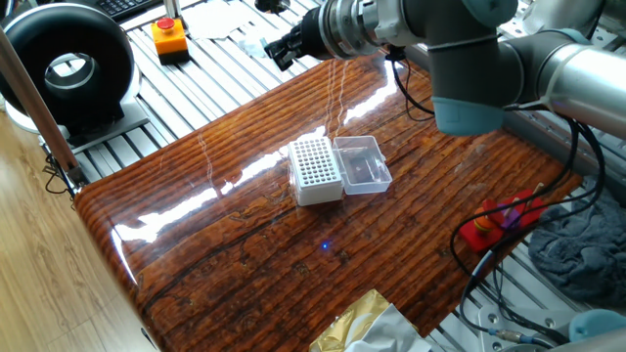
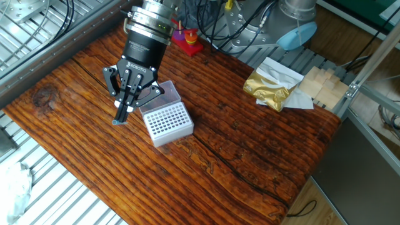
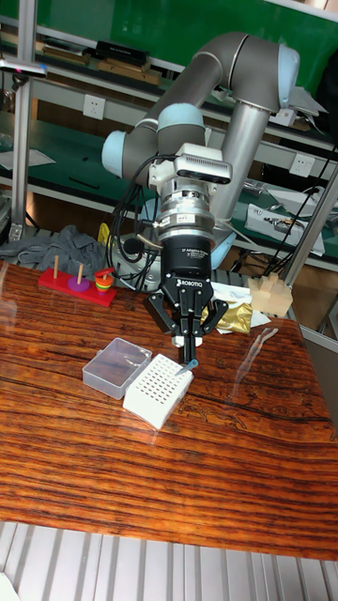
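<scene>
My gripper [image 2: 121, 116] hangs in the air above the table, its two fingers together. A small bluish, see-through piece [image 2: 118, 122] sticks out at the fingertips; my gripper [image 3: 188, 356] appears shut on it. In exterior view 3 this piece [image 3: 185, 369] slants down to the left and overlaps the rack in the picture. The white rack [image 1: 316, 172] with rows of round holes stands upright on the wooden table, its clear lid [image 1: 362, 164] folded open beside it. In exterior view 1 my gripper [image 1: 281, 57] is at the top, its fingertips dark and hard to make out.
A gold and white packet [image 2: 272, 87] lies near one table edge, with wooden blocks [image 2: 324, 86] beside it. A red peg toy [image 3: 80, 286] stands at the same edge near hanging black cables [image 1: 460, 240]. Much of the tabletop around the rack is bare.
</scene>
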